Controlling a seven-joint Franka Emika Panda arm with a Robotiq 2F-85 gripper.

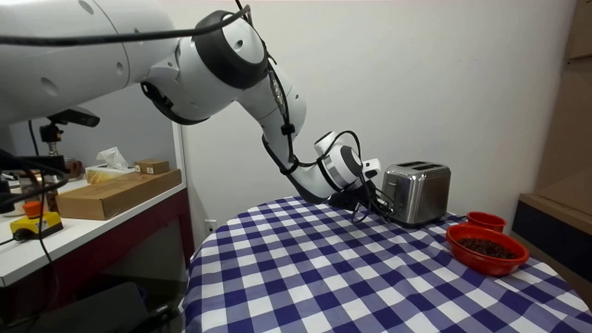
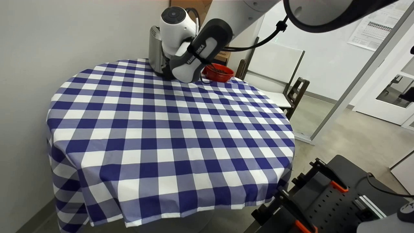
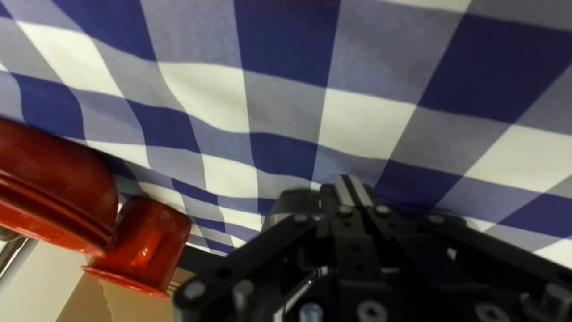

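Note:
A silver toaster [image 1: 424, 194] stands upright on the checked cloth, its two slots looking empty from this side. My gripper [image 1: 391, 211] is low against the toaster's near end; its cables and dark body cover part of that face, and I cannot tell whether it touches. In the wrist view, the gripper is shut, its two narrow fingertips together and nothing visible between them. Exterior view 2 has the toaster [image 2: 155, 50] partly behind the arm, with the fingers hidden there.
A red bowl [image 1: 466, 262] of small dark pieces and a red cup [image 1: 486, 221] sit right of the toaster. The checked tablecloth [image 1: 311, 266] is clear across its near and left parts. A wall [image 1: 444, 83] rises close behind the table.

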